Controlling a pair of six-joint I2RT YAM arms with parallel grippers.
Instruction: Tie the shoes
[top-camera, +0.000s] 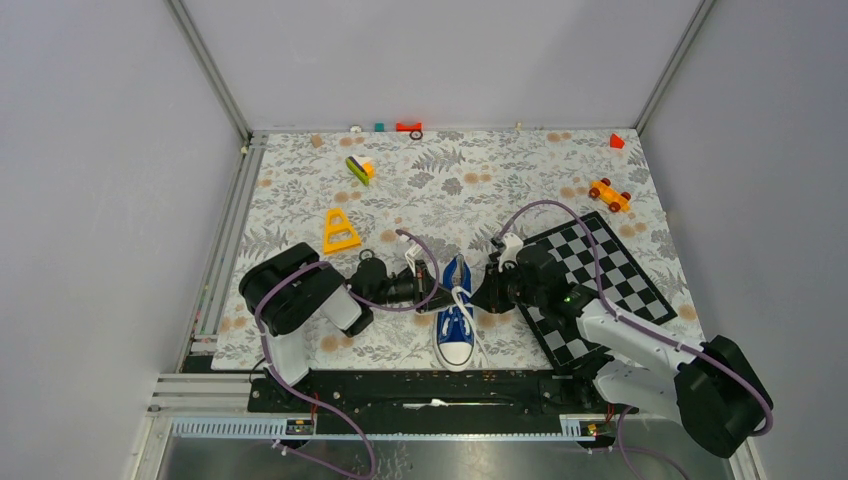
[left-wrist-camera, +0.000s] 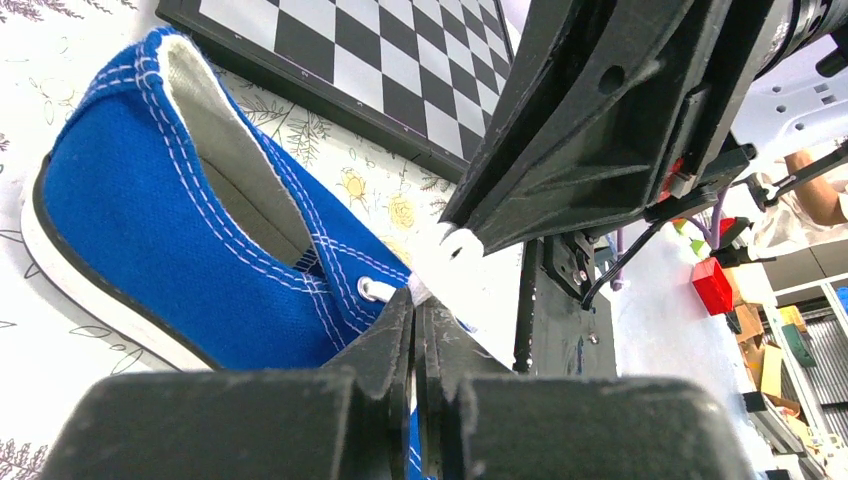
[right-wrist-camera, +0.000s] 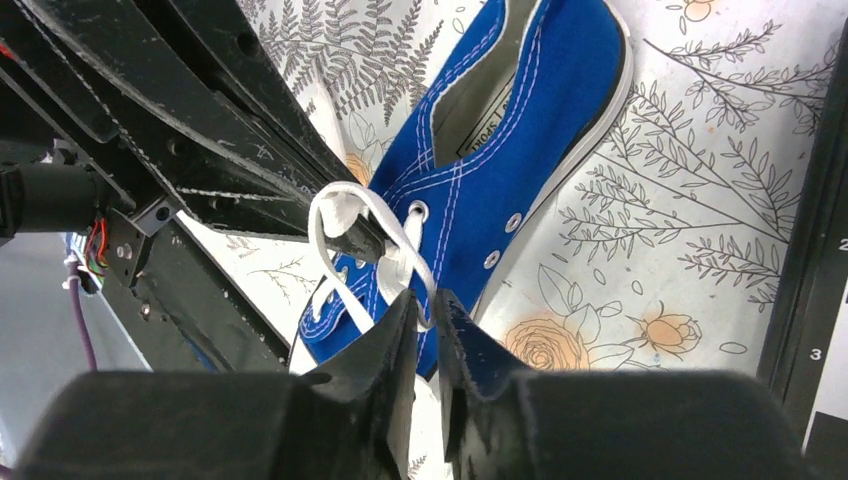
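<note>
The blue canvas shoe (top-camera: 453, 321) with a white toe cap lies on the table between my two arms. My left gripper is shut at its laces, with the white shoelace (left-wrist-camera: 425, 280) showing at the fingertips. In the right wrist view, a loop of white shoelace (right-wrist-camera: 318, 235) passes round the left gripper's fingers (right-wrist-camera: 300, 190). From there it runs down to my right gripper, where lace sits in a narrow gap between the fingertips. Whether those fingers press on it cannot be told.
A checkered board (top-camera: 620, 285) lies right of the shoe, partly under the right arm. A yellow frame (top-camera: 340, 231), a striped toy (top-camera: 358, 170) and an orange toy car (top-camera: 609, 195) stand farther back. Much of the table behind the shoe is bare.
</note>
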